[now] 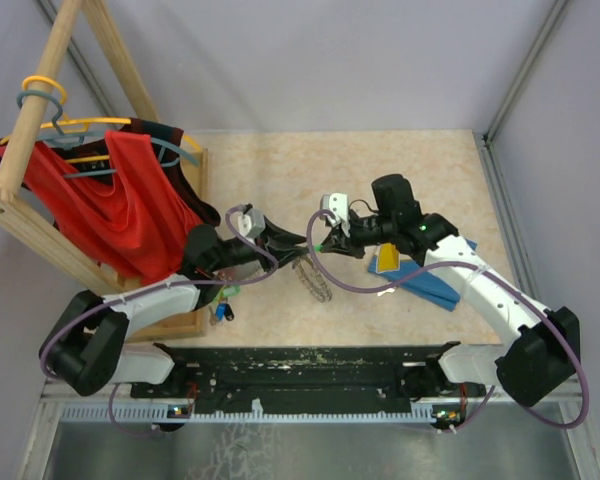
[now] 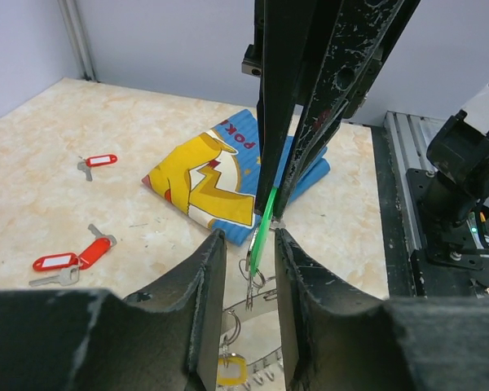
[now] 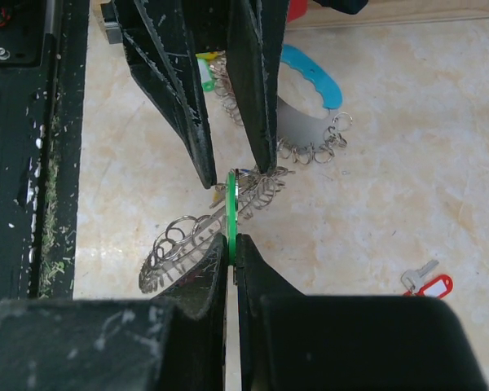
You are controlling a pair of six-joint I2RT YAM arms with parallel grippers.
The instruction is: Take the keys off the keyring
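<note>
A green key tag (image 3: 231, 204) stands upright between the grippers, a chain of metal rings and keys (image 3: 179, 240) hanging below it. My right gripper is shut on the green tag in the right wrist view. My left gripper is part open, its fingertips on either side of the tag's lower metal end in the left wrist view; whether they touch it I cannot tell. Loose red-tagged keys (image 2: 55, 261) lie on the table.
A blue and yellow cloth (image 1: 420, 285) lies at the right of the table. At left stands a wooden rack (image 1: 30, 140) with hanging garments. Tools and small items (image 1: 222, 308) lie near its foot. The back of the table is clear.
</note>
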